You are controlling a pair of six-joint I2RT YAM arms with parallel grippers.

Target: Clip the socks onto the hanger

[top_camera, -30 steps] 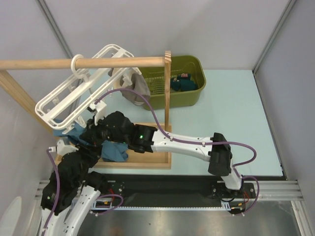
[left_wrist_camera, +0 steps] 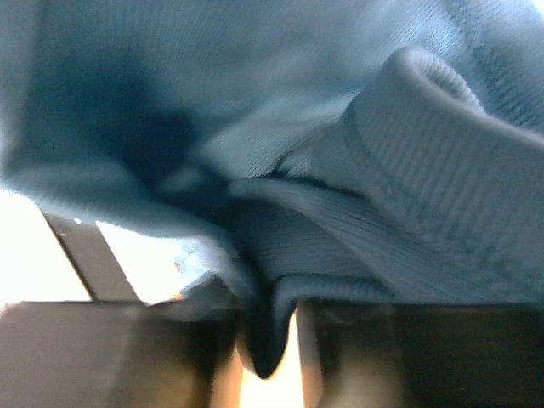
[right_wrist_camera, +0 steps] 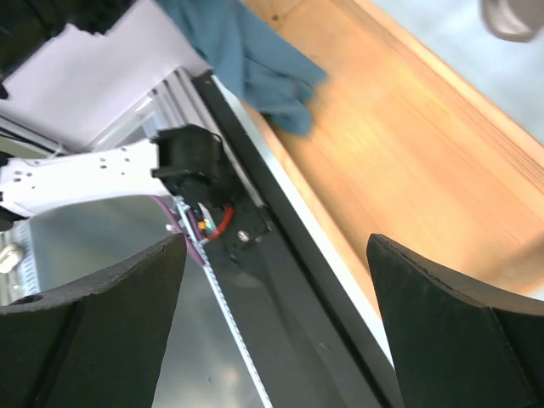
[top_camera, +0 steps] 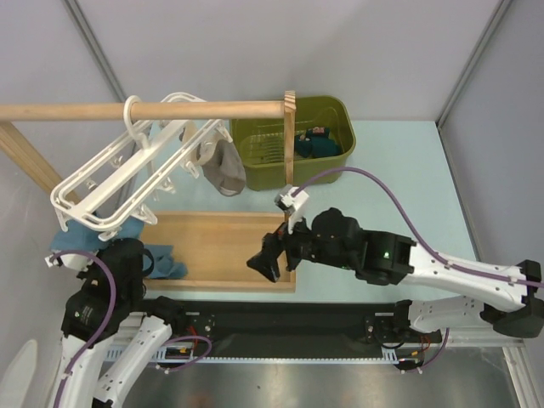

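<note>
The white hanger (top_camera: 110,183) hangs tilted from a wooden rod, its near end low on the left. A blue sock (top_camera: 166,265) is at that end; whether a clip grips it is hidden. My left gripper (top_camera: 68,259) is at the sock. In the left wrist view the sock's fabric (left_wrist_camera: 280,221) fills the scene, and a fold dips between my part-open fingers (left_wrist_camera: 365,357), light showing beside it. A grey sock (top_camera: 223,166) hangs from the hanger's far end. My right gripper stands open and empty, right of the blue sock and apart from it.
A green basket (top_camera: 255,174) with dark teal cloth (top_camera: 316,143) stands at the back. A shallow wooden tray (top_camera: 225,246) lies below the hanger. The rod (top_camera: 212,110) and its upright post bound the hanger. The table's right side is clear.
My right gripper has swung right, away from the blue sock and the hanger's near end. The hanger's near end has shifted left and down. My left gripper has moved slightly left and up.
</note>
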